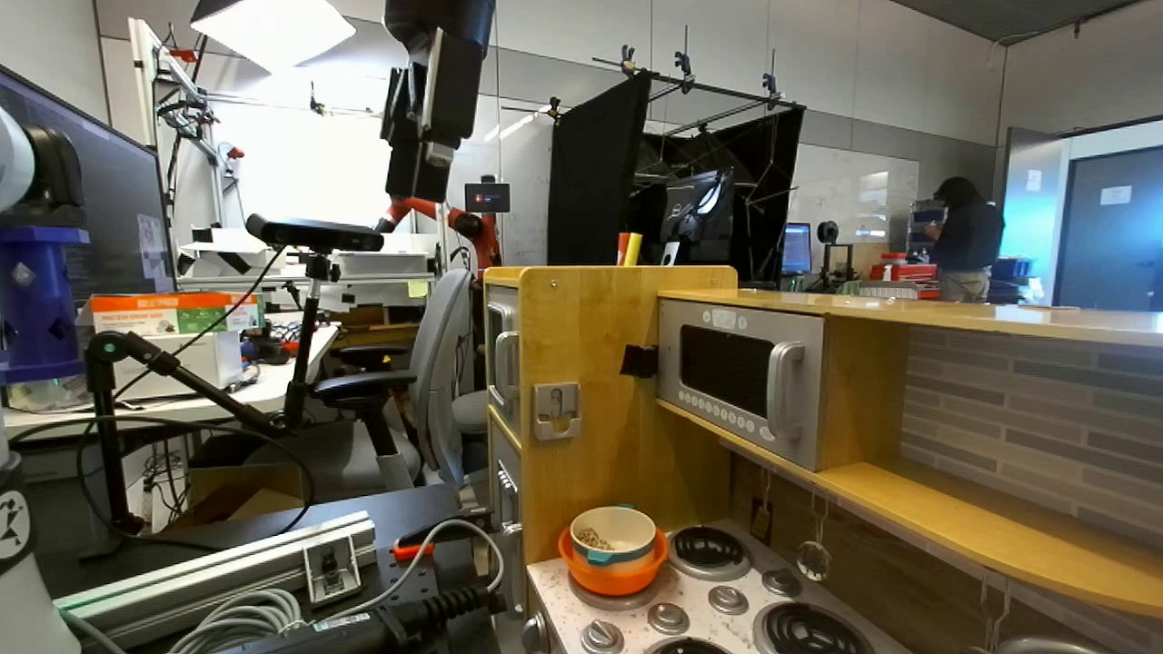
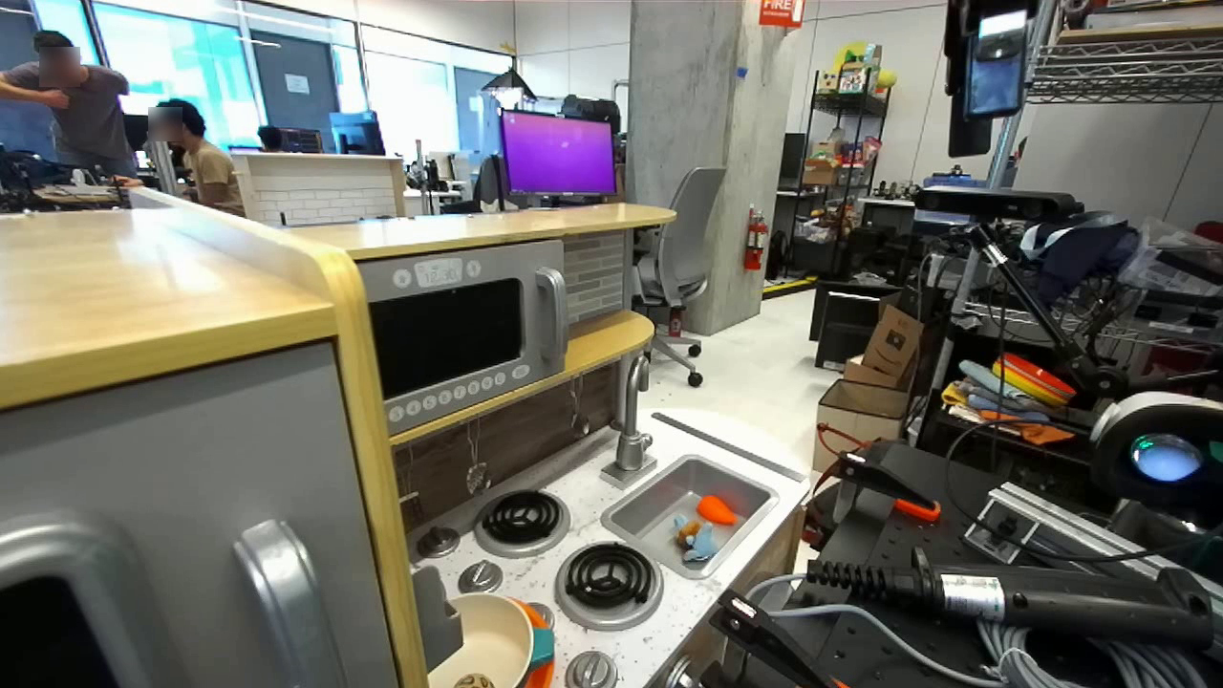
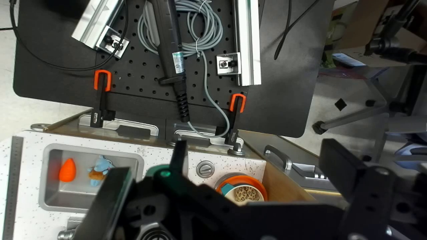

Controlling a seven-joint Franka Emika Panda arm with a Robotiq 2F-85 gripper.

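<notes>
High above the toy kitchen hangs my gripper, pointing down, clear of every object. In the wrist view its dark fingers stand apart, and nothing shows between them. A cream pot with teal handles sits inside an orange bowl on a burner at the stove's corner. Something round and leopard-patterned lies in the pot. The grey sink holds an orange carrot-like toy and a small blue and brown plush toy.
A toy microwave and shelf overhang the stove's back. The faucet rises beside the sink. A black table with coiled cable, metal rails and clamps adjoins the kitchen's front. Open air surrounds the gripper.
</notes>
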